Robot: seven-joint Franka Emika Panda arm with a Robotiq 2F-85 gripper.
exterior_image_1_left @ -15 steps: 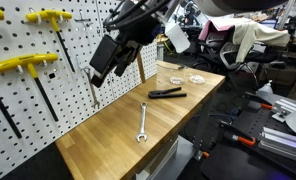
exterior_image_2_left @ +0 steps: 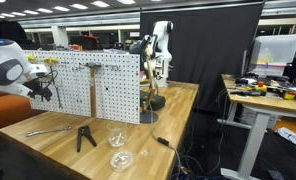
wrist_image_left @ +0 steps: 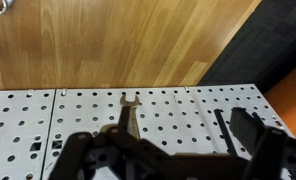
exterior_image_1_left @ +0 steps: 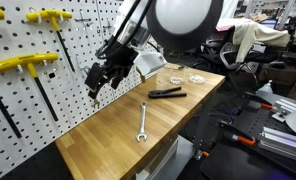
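In the wrist view a wrench [wrist_image_left: 130, 102] hangs against the white pegboard, its open end up. My gripper is open, with nothing between its fingers. The wrench lies close to the left finger [wrist_image_left: 116, 135] in that view, and its lower shaft is hidden. From the first exterior view, the gripper [exterior_image_1_left: 94, 82] hovers in front of the pegboard [exterior_image_1_left: 30, 105], above the table. Contact with the board cannot be made out. A second wrench [exterior_image_1_left: 142, 122] lies flat on the wooden table [exterior_image_1_left: 93, 145].
Black-handled pliers [exterior_image_1_left: 168, 93] lie farther along the table, near clear round dishes [exterior_image_2_left: 121, 160]. Yellow T-handle hex keys [exterior_image_1_left: 24, 62] and a hammer [exterior_image_2_left: 92, 88] hang on the pegboard. Bare wood lies in front of the board on the near side.
The arm's white wrist has moved left and down in the first exterior view, and the gripper has turned and come lower. The wrench and pliers on the table have stayed put.
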